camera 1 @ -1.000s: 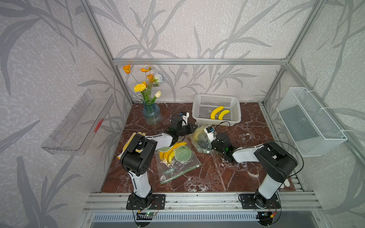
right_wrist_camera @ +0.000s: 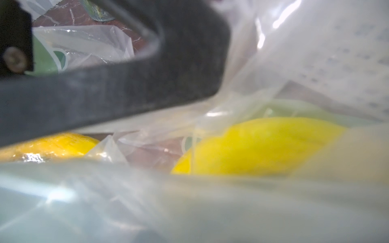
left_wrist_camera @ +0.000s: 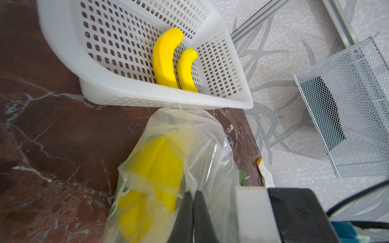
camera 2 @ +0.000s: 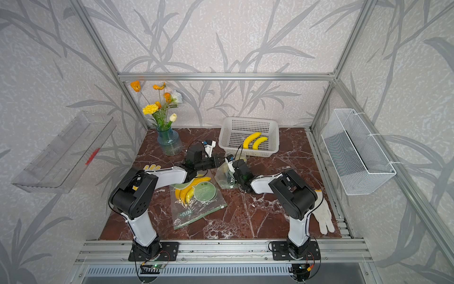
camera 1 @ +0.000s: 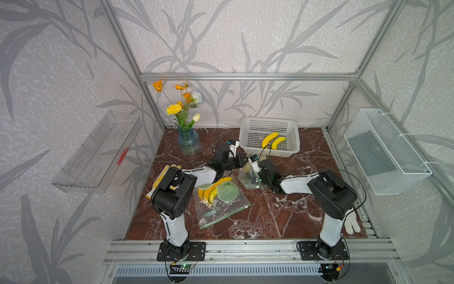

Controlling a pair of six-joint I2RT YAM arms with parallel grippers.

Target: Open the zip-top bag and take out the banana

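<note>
A clear zip top bag (camera 1: 247, 178) stands up just in front of the white basket. Yellow banana (left_wrist_camera: 158, 174) shows through its film in the left wrist view. My left gripper is shut on the bag's upper film, the fingers meeting where the plastic gathers. From the other side, my right gripper (camera 1: 258, 174) is at the bag. One black finger (right_wrist_camera: 190, 60) of my left gripper fills the upper left part of the right wrist view. Film surrounds that finger, with the banana (right_wrist_camera: 259, 147) below; the opposite finger is hidden.
The white basket (camera 1: 245, 142) behind holds two loose bananas (camera 1: 270, 138). A second clear bag (camera 1: 215, 218) with bananas lies flat at front left. A vase (camera 1: 189, 143) stands back left. Table is clear at right except for a white glove near the front edge.
My right gripper has moved left and slightly back against the bag, covering more of it. The bag's shape has shifted, and less yellow shows from above. The left arm has barely moved.
</note>
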